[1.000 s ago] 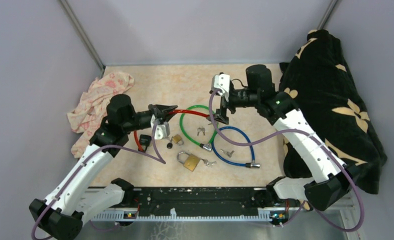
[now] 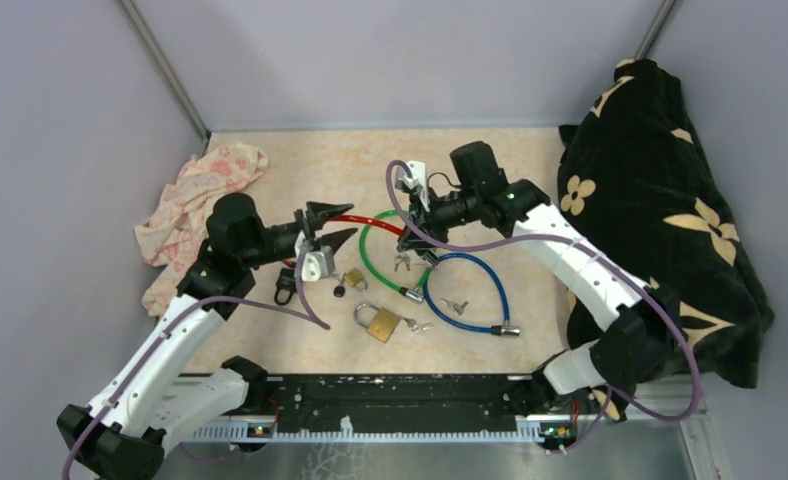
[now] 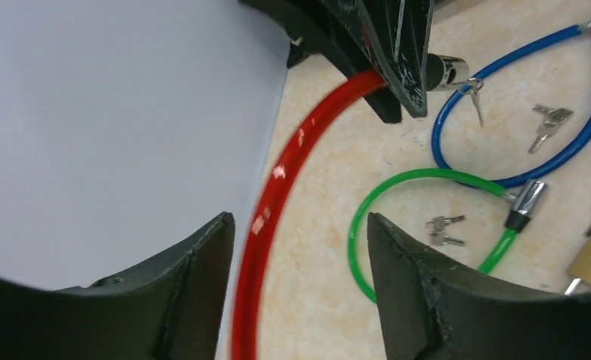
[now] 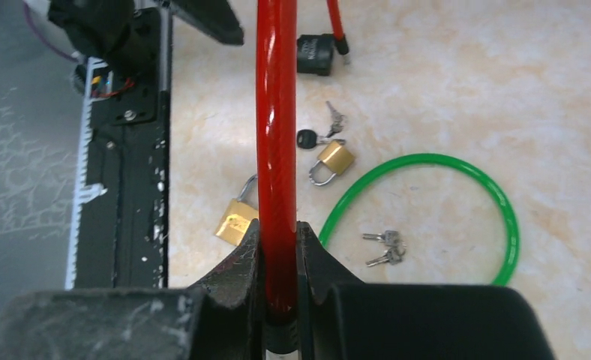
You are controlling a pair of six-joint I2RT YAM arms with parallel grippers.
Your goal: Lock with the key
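The red cable lock (image 2: 375, 222) is held up between my two arms. My right gripper is shut on the red cable near one end. Beyond its fingers (image 3: 409, 90), a silver lock cylinder (image 3: 450, 73) sticks out in the left wrist view, with small keys (image 3: 476, 101) hanging at its tip. My left gripper stands part open. Between its spread fingers the red cable (image 3: 266, 214) runs without being gripped, closer to the left one. The cable's other end (image 4: 343, 45) hangs low beside a black padlock (image 4: 315, 55).
A green cable lock (image 2: 367, 258) and a blue one (image 2: 490, 275) lie on the table with loose keys. Brass padlocks (image 2: 381, 324) are in front. A pink cloth (image 2: 195, 205) lies left and a dark blanket (image 2: 660, 200) right. The back of the table is clear.
My left gripper has opened around the red cable. The right gripper has come left toward it, with the cable still in its hold.
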